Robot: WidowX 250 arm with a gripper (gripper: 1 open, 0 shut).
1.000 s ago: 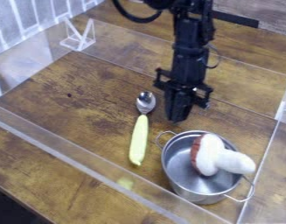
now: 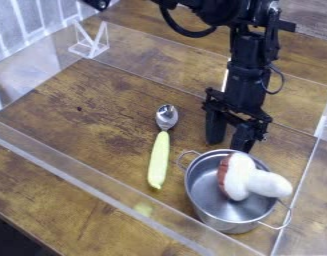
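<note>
My black gripper (image 2: 235,128) is low over the wooden table (image 2: 66,115), right of a metal spoon (image 2: 166,118) and just behind a steel pot (image 2: 219,205). Whether its fingers are open or shut is hard to tell at this size. A white object (image 2: 254,178), seemingly a toy, sits in the pot. A long pale yellow-green item (image 2: 158,160) lies left of the pot, below the spoon.
A clear plastic piece (image 2: 90,42) stands at the back left. The far left part of the table is bare. Transparent edges run along the table's sides.
My arm moved right from beside the spoon about a second ago.
</note>
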